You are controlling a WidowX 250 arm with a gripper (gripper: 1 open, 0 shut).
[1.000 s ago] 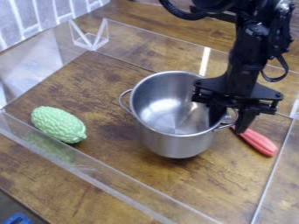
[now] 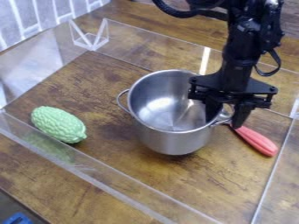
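Note:
A steel pot (image 2: 173, 122) with looped side handles stands in the middle of the wooden surface. My black gripper (image 2: 225, 112) is over its right rim and handle, shut on the pot there; the fingertips are partly hidden. A red object (image 2: 257, 141), long and narrow, lies to the right of the pot, partly behind it. A green bumpy oblong object (image 2: 56, 124), like a bitter melon, lies at the left.
Clear plastic walls (image 2: 93, 42) border the work area at the back, left and front. The wooden floor (image 2: 82, 87) is bare at the back left and in front of the pot.
My gripper and the pot have shifted slightly left, and the pot looks a little higher on its right side, with more of the red object showing.

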